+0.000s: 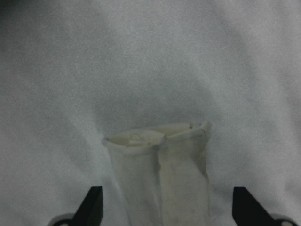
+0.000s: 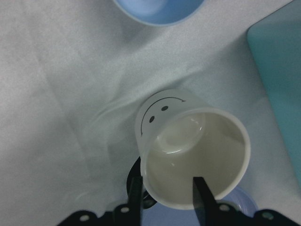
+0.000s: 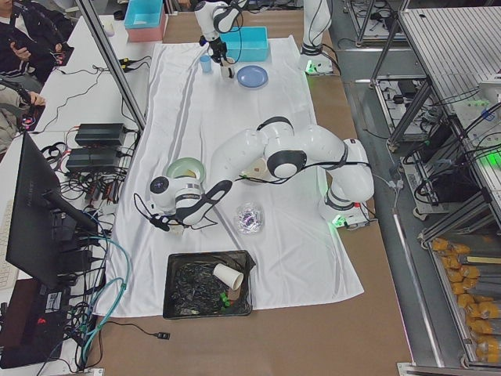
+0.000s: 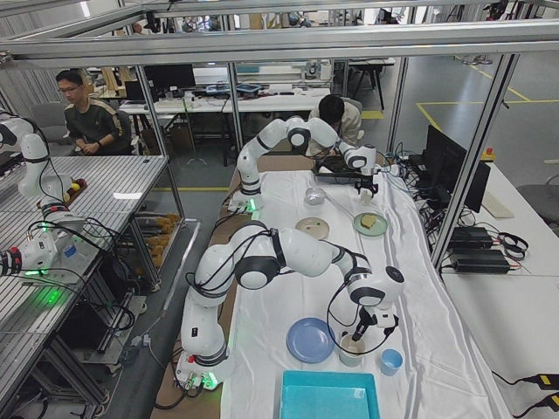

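Note:
A crumpled white paper cup [image 1: 183, 174] lies on the white cloth between the open fingers of my left gripper, which is low at the cloth's left side in the camera left view [image 3: 164, 222]. In the right wrist view a white mug [image 2: 164, 113] with a smiley face is at the open fingers of my right gripper, one finger over its opening. A blue cup [image 2: 157, 19] and a blue plate [image 4: 310, 339] are nearby.
A black lined bin [image 3: 180, 305] holds a white cup. A green plate [image 4: 369, 230], a beige plate [image 4: 312, 228], a crumpled clear bag [image 3: 249, 219] and a teal tray [image 4: 328, 397] also stand on the cloth.

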